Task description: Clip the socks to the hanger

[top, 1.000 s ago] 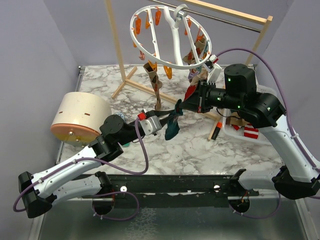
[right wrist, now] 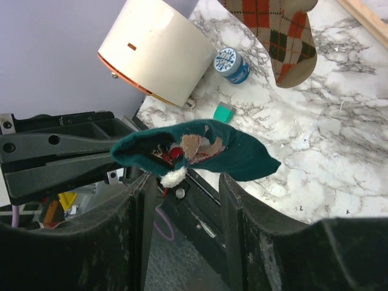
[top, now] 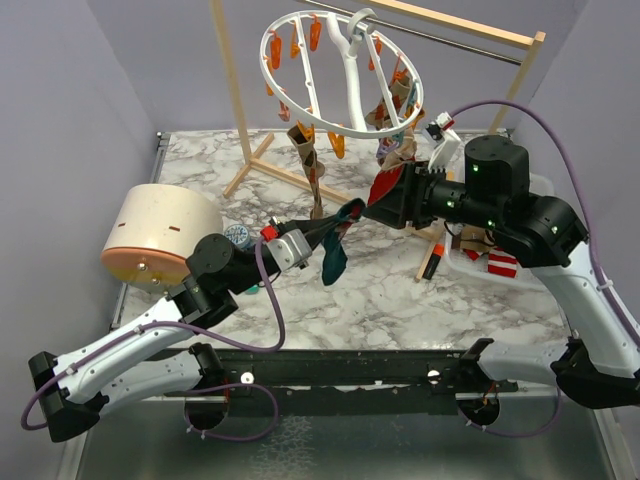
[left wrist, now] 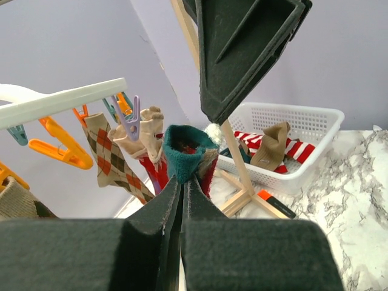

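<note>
A teal sock (top: 335,260) with red and white inside hangs from the tips of my left gripper (top: 340,215), which is shut on its cuff (left wrist: 185,151). My right gripper is part open just right of it in the top view, its fingers below the sock in its wrist view with nothing clearly between them. Above, the white round hanger (top: 356,128) carries orange and other clips, with several socks clipped on, among them an argyle sock (right wrist: 276,45).
A white bin (left wrist: 315,170) of socks stands at the right. A cream cylinder (top: 160,240) is at the left. The wooden stand (top: 525,45) surrounds the hanger; the front marble tabletop is clear.
My right gripper has moved slightly right, away from my left gripper. The teal sock, earlier between both grippers, now hangs lower from the left one.
</note>
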